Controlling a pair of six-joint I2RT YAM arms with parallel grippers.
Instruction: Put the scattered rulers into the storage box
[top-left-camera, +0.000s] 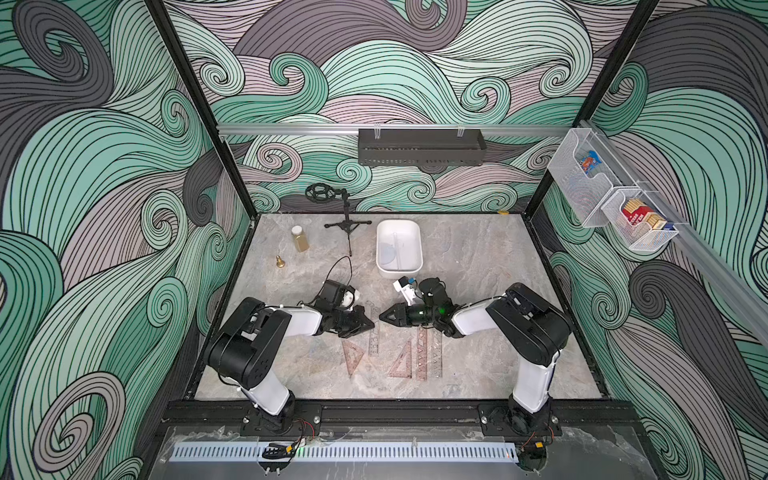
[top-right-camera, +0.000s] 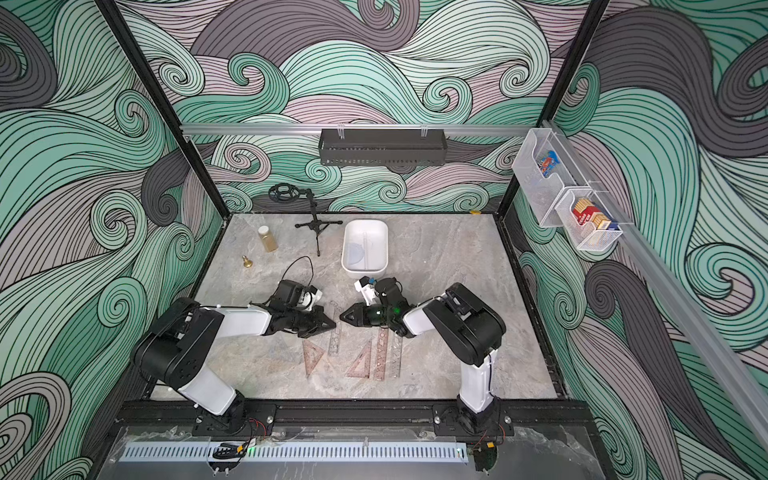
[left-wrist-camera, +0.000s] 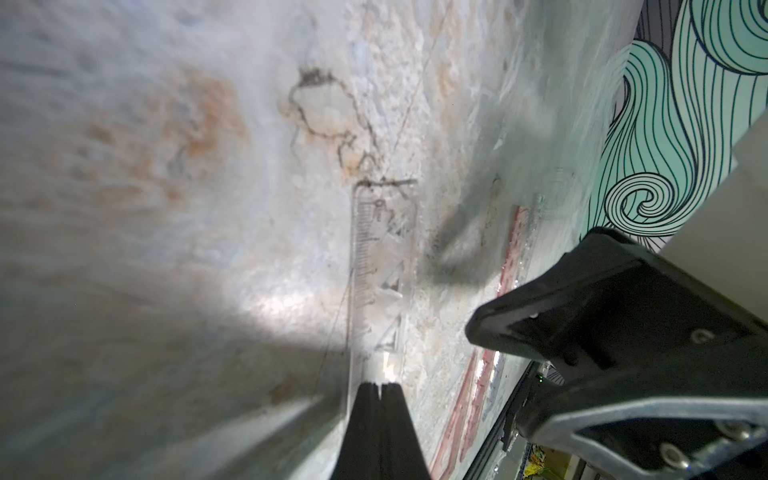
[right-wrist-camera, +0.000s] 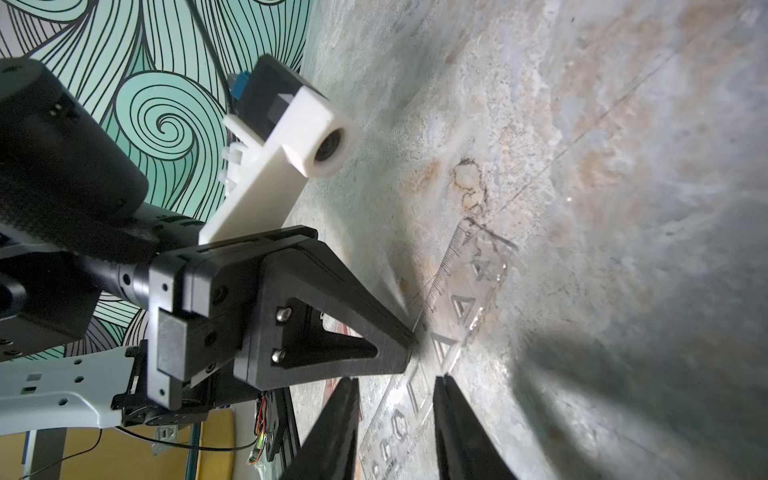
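Observation:
A clear ruler (left-wrist-camera: 384, 280) lies flat on the table between my arms. My left gripper is shut at the near end of this ruler's visible length in the left wrist view, with nothing visible between its fingers. My right gripper has its fingertips apart, and the ruler shows behind the gap; contact cannot be told. To the front lie a pink triangle (top-left-camera: 350, 360), a pink set square (top-left-camera: 406, 361), a pink ruler (top-left-camera: 421, 360) and a second clear ruler (top-left-camera: 436, 364). Behind the grippers stands the white storage box (top-left-camera: 400, 270), a translucent rounded piece inside.
A black stand (top-left-camera: 346, 225), a capped bottle (top-left-camera: 300, 240) and a small brass piece (top-left-camera: 280, 261) occupy the back left. Wire baskets (top-left-camera: 582, 192) hang on the right rail. The back right of the table is clear. The two grippers are close together.

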